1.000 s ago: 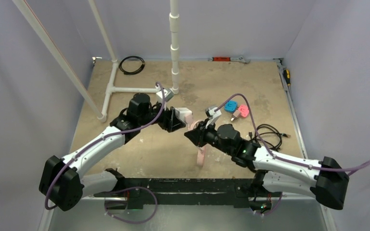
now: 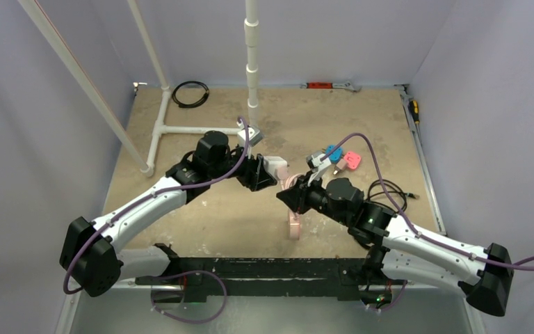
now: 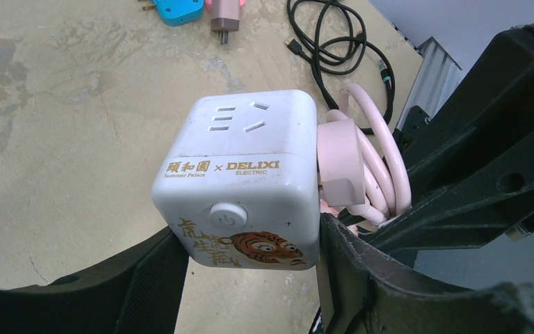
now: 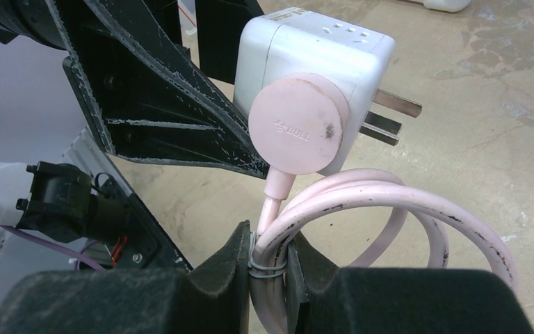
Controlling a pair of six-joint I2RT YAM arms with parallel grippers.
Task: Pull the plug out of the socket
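Observation:
A white cube socket (image 3: 240,181) is clamped between the fingers of my left gripper, raised over the table. Against one of its sides sits the round pink plug (image 4: 297,124), seemingly flush with the face in the right wrist view; its pins are hidden. From the plug runs a pink cable (image 4: 389,195), coiled and tied with a thin band. My right gripper is shut on the bundled cable just below the plug's neck. Two metal prongs (image 4: 389,115) stick out of the socket's far side. In the top view both grippers face each other closely.
Beneath the right gripper a pink block (image 2: 294,227) shows near the front. Blue (image 2: 334,154) and pink adapters (image 2: 352,160) lie to the right, with a black cable (image 2: 389,195) beyond. White pipes (image 2: 201,130) stand at the left. The table's middle is mostly clear.
Both arms have shifted a little to the right together, carrying the socket, plug and cable. The pink block has moved slightly right too. Both grippers have kept their hold.

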